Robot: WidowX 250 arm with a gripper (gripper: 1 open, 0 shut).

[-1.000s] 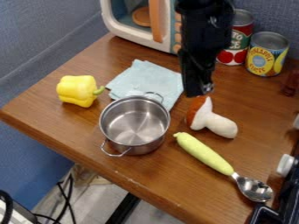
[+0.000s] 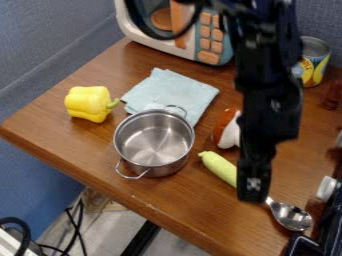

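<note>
My black gripper (image 2: 253, 185) hangs low over the right part of the wooden table, at the yellow corn (image 2: 219, 167), hiding part of it; whether its fingers are open or shut I can't tell. A steel pot (image 2: 154, 143) stands left of it. An orange and white toy (image 2: 227, 130) lies partly hidden behind the arm. A metal spoon (image 2: 289, 215) lies at the lower right.
A yellow pepper (image 2: 88, 102) and a light blue cloth (image 2: 170, 92) lie at the left and back. A microwave (image 2: 178, 25) and a can (image 2: 314, 62) stand at the back. The table's left front (image 2: 54, 130) is clear.
My gripper has come down and toward the front, from above the orange and white toy to over the corn. The objects appear unmoved.
</note>
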